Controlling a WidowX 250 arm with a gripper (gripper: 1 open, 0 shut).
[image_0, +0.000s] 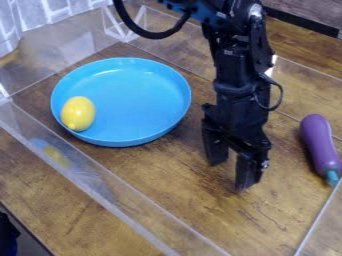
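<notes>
My black gripper points down low over the wooden table at the centre, its fingers apart and open, with no object seen between them. To its left is a blue round tray with a yellow egg-shaped object at its left side. To its right lies a purple eggplant-like object with a pale green end, apart from the gripper.
Clear tray walls run along the left and lower edges. A streak of glare on the clear wall behind the arm at the upper right is partly hidden. The table's front middle is bare.
</notes>
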